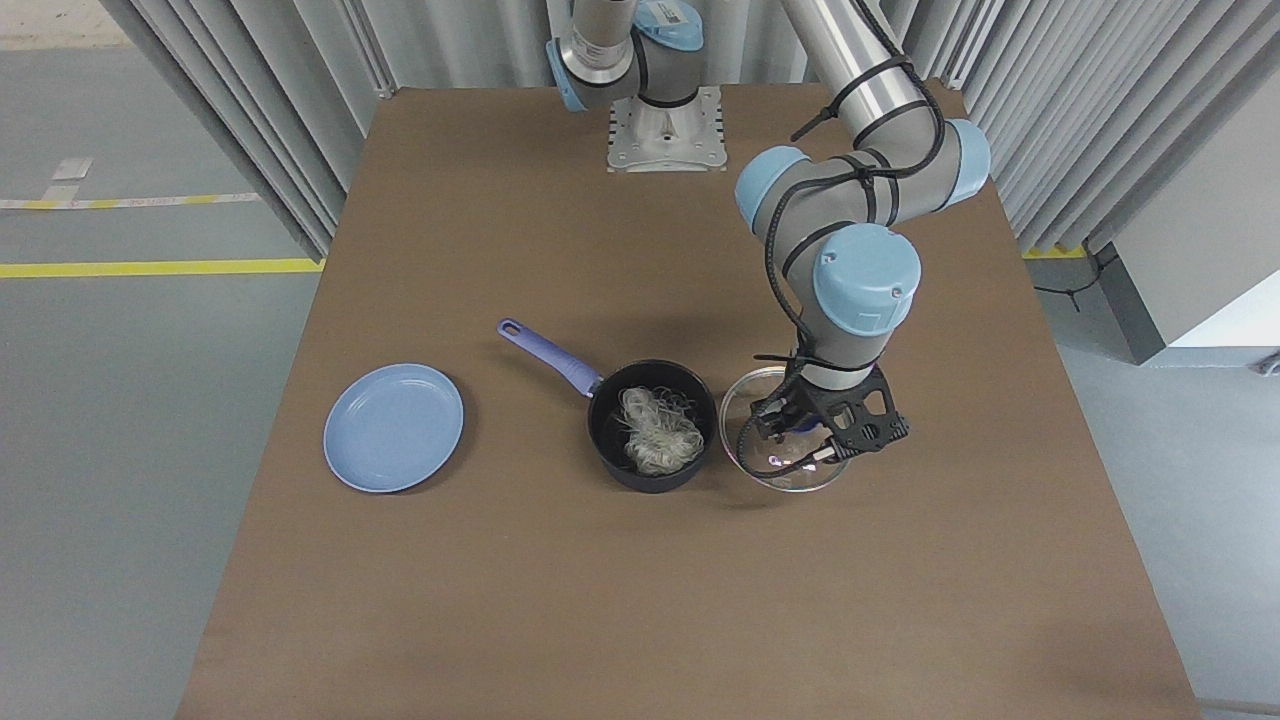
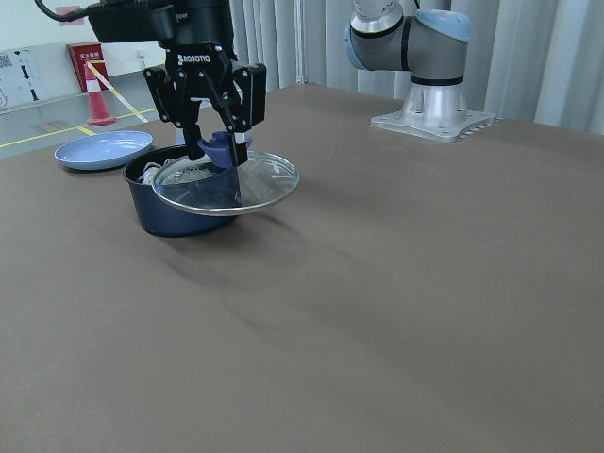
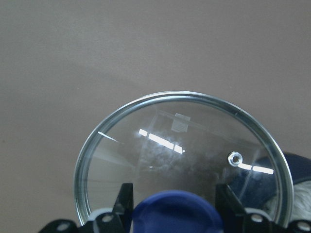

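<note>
My gripper (image 2: 217, 142) is shut on the blue knob (image 3: 177, 216) of a glass lid (image 3: 180, 131), holding it raised off the table just right of a black pot (image 1: 612, 444), near its rim in the front view. The pot has a purple handle (image 1: 546, 352) and holds pale noodle-like strands (image 1: 660, 432). In the left view the lid hangs in front of the pot's upper part; in the wrist view the pot edge shows at the right behind it.
A blue plate (image 1: 393, 427) lies left of the pot. My own base (image 1: 666, 142) stands at the back of the table (image 1: 600, 600). The front and right of the table are clear.
</note>
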